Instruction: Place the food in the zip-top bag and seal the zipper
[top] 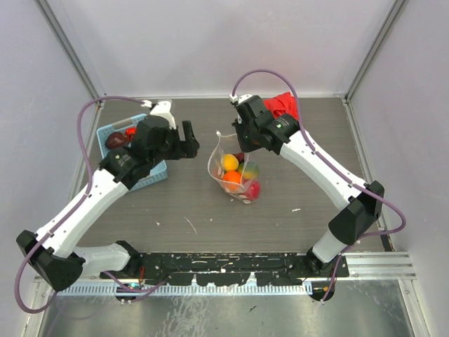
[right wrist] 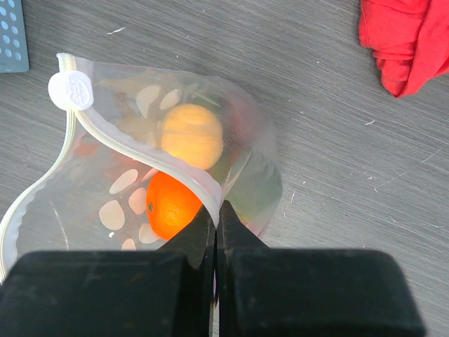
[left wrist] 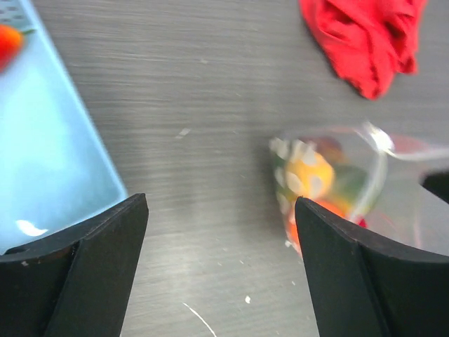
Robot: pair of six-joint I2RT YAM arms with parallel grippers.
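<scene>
The clear zip top bag (top: 223, 189) stands with its mouth spread, several foods inside, among them a yellow fruit (top: 230, 162) and an orange (right wrist: 170, 205). My right gripper is shut on the bag's rim, whose white slider (right wrist: 71, 90) sits along the edge at the far side. My left gripper is apart from the bag, between it and the blue basket (left wrist: 98, 165), with its fingers spread and only bare table showing between them. In the basket are a dark red food (top: 116, 140) and a red pepper-like food (top: 130, 131).
A crumpled red cloth (top: 282, 104) lies at the back, behind my right gripper. Bare grey table (top: 189, 217) stretches in front of the bag and basket.
</scene>
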